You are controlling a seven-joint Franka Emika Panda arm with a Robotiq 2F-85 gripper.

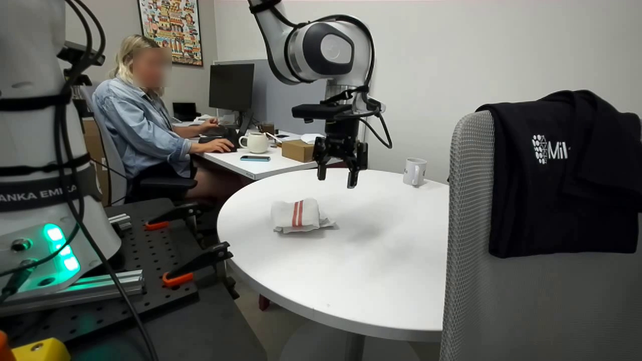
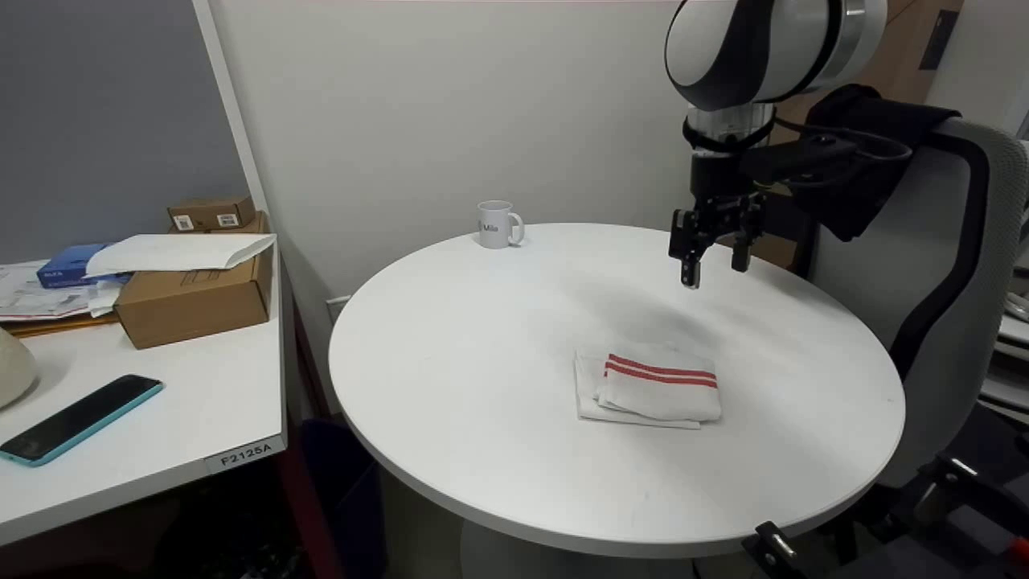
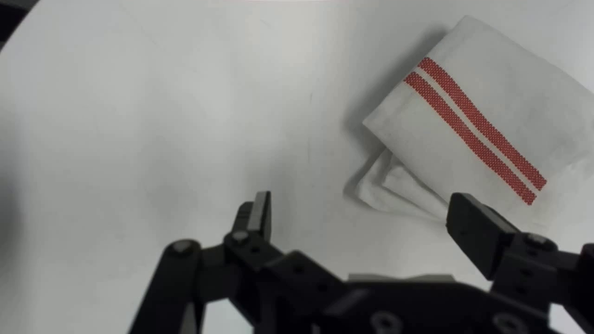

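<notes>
A white cloth with two red stripes lies folded on the round white table. In the second exterior view the cloth shows its upper layer set askew over the lower one. My gripper hangs in the air above the table, apart from the cloth. Its fingers are spread wide with nothing between them. From the wrist, the cloth fills the upper right, and the right finger overlaps its lower edge in the picture. The gripper stands over mostly bare table.
A white mug stands near the table's far edge by the wall. A chair with a black garment flanks the table. A desk with a cardboard box and a phone adjoins. Much of the tabletop is clear.
</notes>
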